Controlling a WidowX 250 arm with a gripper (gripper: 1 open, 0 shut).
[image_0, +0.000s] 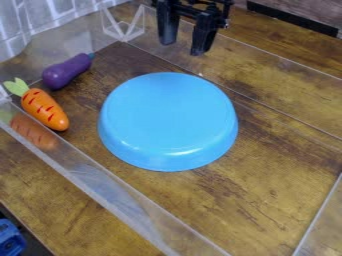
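The black gripper (185, 35) hangs at the top centre, behind a large round blue disc (168, 120), its two fingers apart with nothing visible between them. To the left lie a purple eggplant toy (64, 71) and an orange carrot toy (44, 107) with a pale green top.
A wooden table (274, 170) fills the floor of the scene, with clear room right of the disc. A transparent wall (107, 200) runs diagonally along the lower left, and a blue object (8, 240) sits outside it at the corner.
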